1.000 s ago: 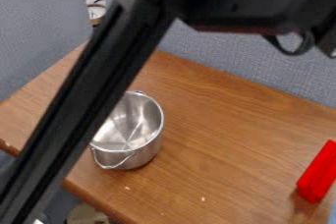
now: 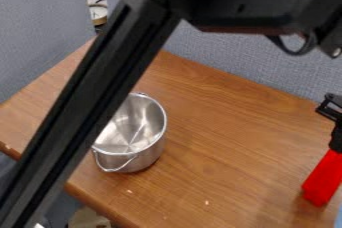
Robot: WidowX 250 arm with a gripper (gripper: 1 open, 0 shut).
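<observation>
A red object (image 2: 321,180) stands at the right edge of the wooden table, partly cut off by the frame. Just above it, at the frame's edge, is my gripper (image 2: 333,127), black and mostly out of view, so whether it is open or shut is hard to make out. A steel pot (image 2: 140,142) with a wire handle sits on the left part of the table, partly behind my arm.
My large black arm (image 2: 214,2) crosses the top and left of the view. The middle of the wooden table (image 2: 221,142) is clear. Grey padded panels (image 2: 40,42) border the table at the back and left.
My gripper has come into view at the right edge above the red object. The pot has not moved.
</observation>
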